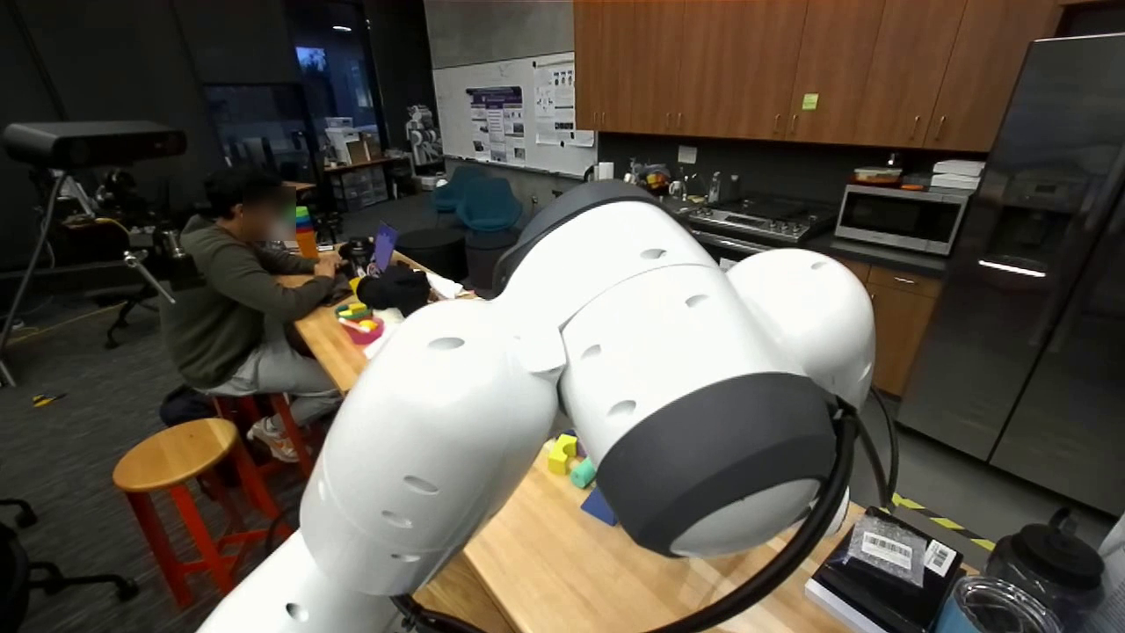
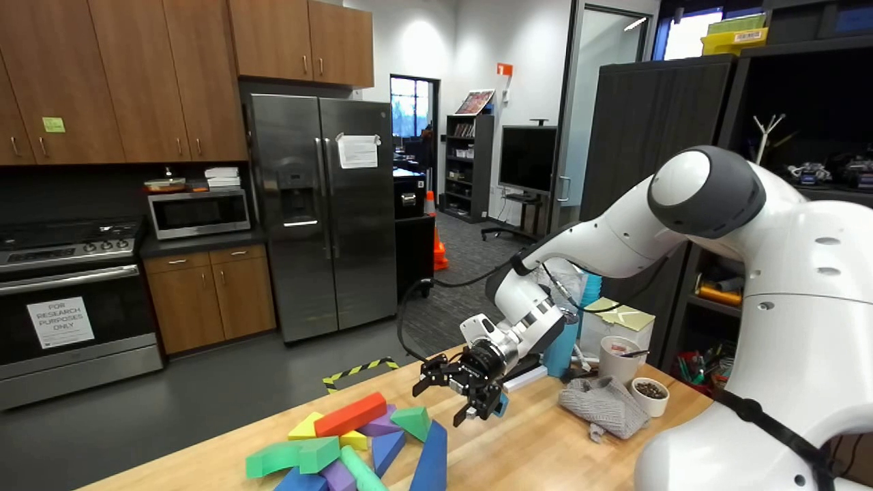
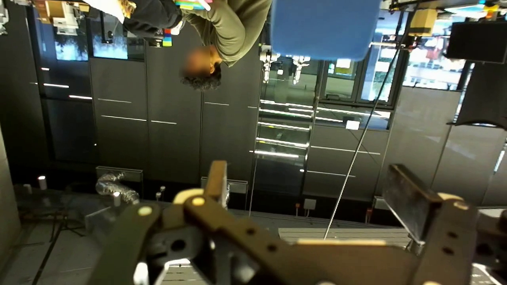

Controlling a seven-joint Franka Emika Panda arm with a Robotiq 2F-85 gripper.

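My gripper point(image 2: 440, 404) hangs low over the wooden table, just to the right of a pile of coloured blocks. Its fingers stand wide apart and hold nothing; both finger pads point(image 3: 218, 183) show in the wrist view. The pile includes a red block point(image 2: 351, 414), a green wedge point(image 2: 412, 421), a long blue wedge point(image 2: 431, 459) and a green cylinder point(image 2: 360, 469), with yellow and purple pieces among them. At the wrist view's top is a large, blurred blue shape point(image 3: 325, 28); I cannot tell what it is. In exterior view 1 the arm hides the gripper.
Right of the gripper lie a grey cloth point(image 2: 606, 406), a small white bowl point(image 2: 650, 398) and a white cup point(image 2: 619, 360). A boxed item point(image 1: 888, 570) is near the table edge. A person point(image 1: 244, 264) sits at the far end. Bare tabletop lies right of the blocks.
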